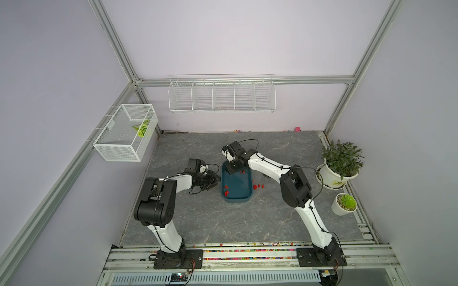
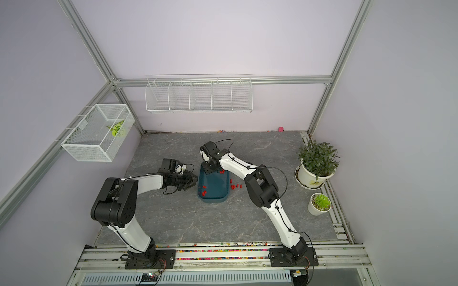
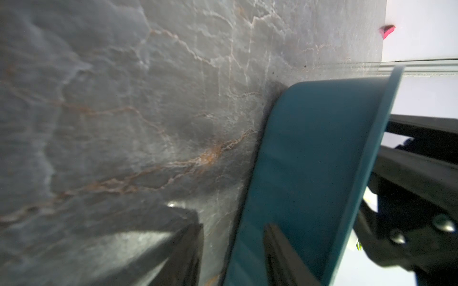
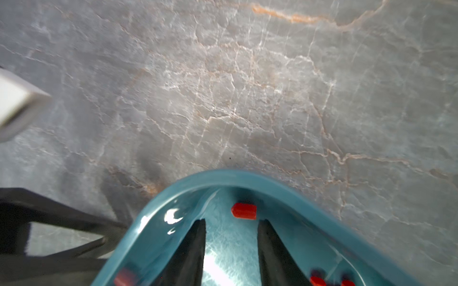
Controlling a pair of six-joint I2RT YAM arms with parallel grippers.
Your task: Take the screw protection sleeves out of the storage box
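Observation:
A dark teal storage box (image 1: 237,196) sits mid-table, with red sleeves (image 1: 226,192) near its front left and more at the back. My right gripper hangs over the box, fingers apart and empty; a single red sleeve (image 4: 243,211) lies just beyond the fingertips by the wall, with others at the lower right of the right wrist view. My left gripper is low at the box's left side, fingers apart, beside the outer wall (image 3: 310,157) with nothing held.
Several loose sleeves (image 2: 233,186) lie right of the box. Two potted plants (image 1: 342,169) stand at the right edge. Wire baskets (image 1: 125,133) hang on the left and back walls. Table in front of the box is clear.

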